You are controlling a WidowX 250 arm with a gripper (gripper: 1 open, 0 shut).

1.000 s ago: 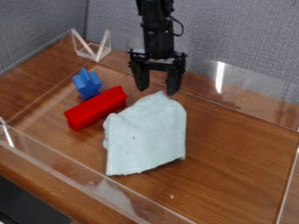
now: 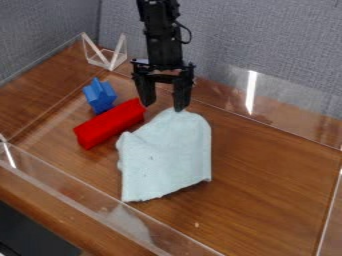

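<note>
My black gripper point(image 2: 164, 92) hangs over the top end of a pale cloth point(image 2: 164, 158), its two fingers apart and open. The cloth lies crumpled at the top and flatter toward the bottom on the wooden surface. A red block point(image 2: 108, 123) lies left of the cloth, and a blue object point(image 2: 99, 95) sits behind it, further left.
A white wire-like object point(image 2: 102, 56) stands at the back left. The grey back wall point(image 2: 267, 55) rises behind. The wooden surface point(image 2: 267, 190) is clear on the right and in the front.
My gripper has shifted left, from above the cloth's top right toward the gap between the blue object and the cloth. The objects look unmoved.
</note>
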